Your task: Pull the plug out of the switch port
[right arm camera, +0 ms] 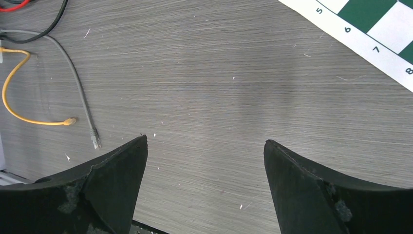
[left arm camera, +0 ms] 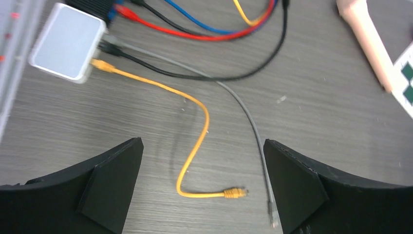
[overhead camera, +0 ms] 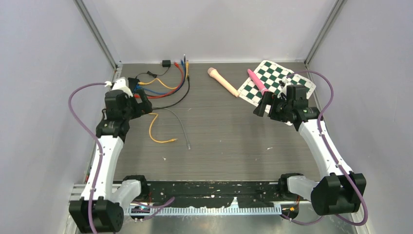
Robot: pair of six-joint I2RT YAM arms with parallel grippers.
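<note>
In the left wrist view a white box, seemingly the switch, sits at the upper left with cables running from its right side. A yellow plug meets its lower right side, and that yellow cable curls to a loose end plug. Just above are a black plug, the grey cable and a red plug. My left gripper is open above the table, empty, apart from the plugs. My right gripper also stands open, with only bare table showing between its fingers. From above, the left arm hides much of the switch.
At the back right lie a green checkered board, a pink rod and a beige rod. A black adapter is by the back wall, near bundled cable ends. The middle of the table is free.
</note>
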